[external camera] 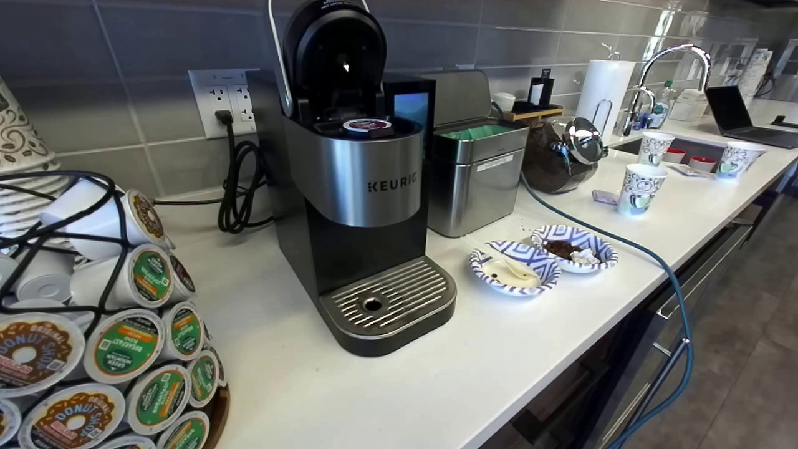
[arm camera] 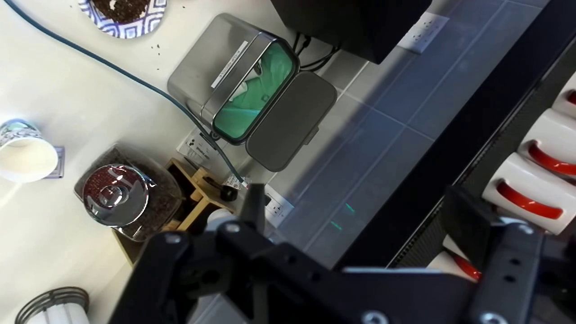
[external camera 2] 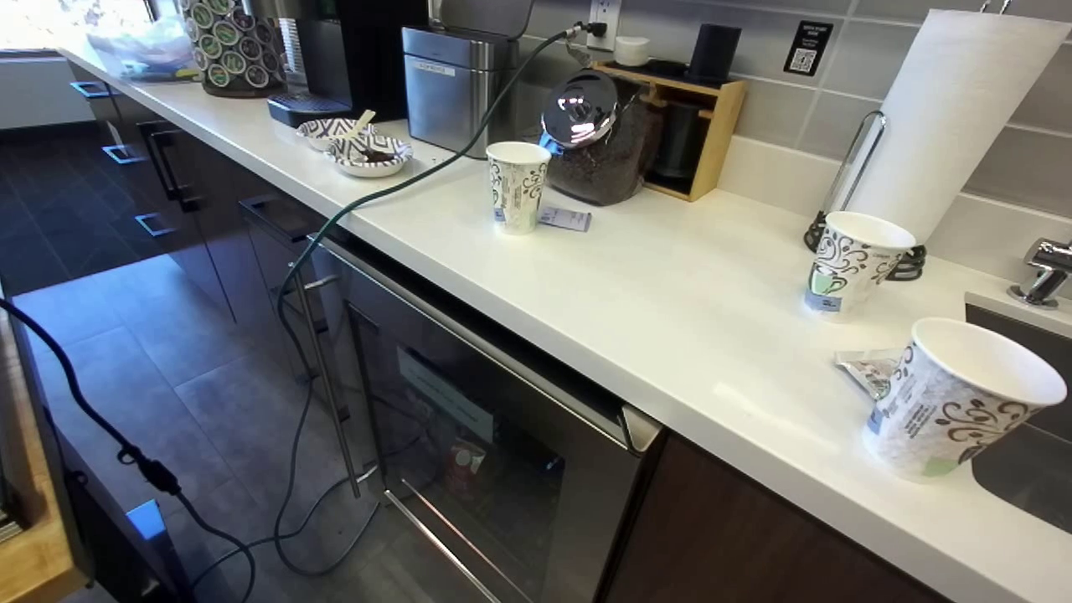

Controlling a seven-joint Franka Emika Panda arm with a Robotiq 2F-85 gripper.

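Note:
In the wrist view my gripper stands open, its two dark fingers wide apart. Nothing is between them; tiled wall and a dark shelf edge show behind the gap. The Keurig coffee machine (external camera: 355, 176) has its lid raised, and a pod (external camera: 367, 126) sits in its top. Beside it is a steel bin (arm camera: 216, 65) with its lid (arm camera: 294, 121) swung open and a green liner (arm camera: 264, 81) inside. Both exterior views show no gripper.
Two patterned bowls (external camera: 514, 268) stand right of the machine. A green cable (external camera 2: 407, 181) crosses the counter and hangs over its edge. Paper cups (external camera 2: 517, 187), a glass jar (arm camera: 127, 194) and a pod rack (external camera: 123, 344) take up room. White mugs (arm camera: 532, 189) line a shelf.

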